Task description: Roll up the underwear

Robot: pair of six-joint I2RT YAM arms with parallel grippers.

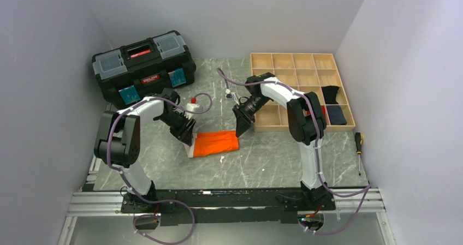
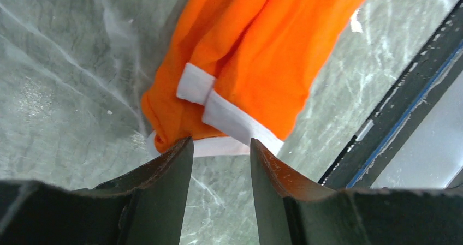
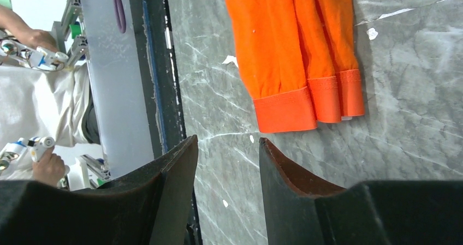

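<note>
The underwear point(image 1: 217, 143) is a flat orange strip folded lengthwise, lying on the grey table between my arms. In the left wrist view its left end shows a pale band point(image 2: 235, 114) and loose folded layers. My left gripper hovers at that end, its fingers parted with nothing visibly held. At the opposite end the right wrist view shows a darker orange waistband point(image 3: 285, 111) in stacked folds. Just short of this edge my right gripper stands open, bare table between its fingertips.
A wooden compartment box point(image 1: 271, 128) stands at the back right, partly under my right arm, with dark folded cloths point(image 1: 336, 114) in it. A black toolbox point(image 1: 143, 70) fills the back left. A screwdriver point(image 1: 358, 147) lies at the right edge. The front middle of the table is clear.
</note>
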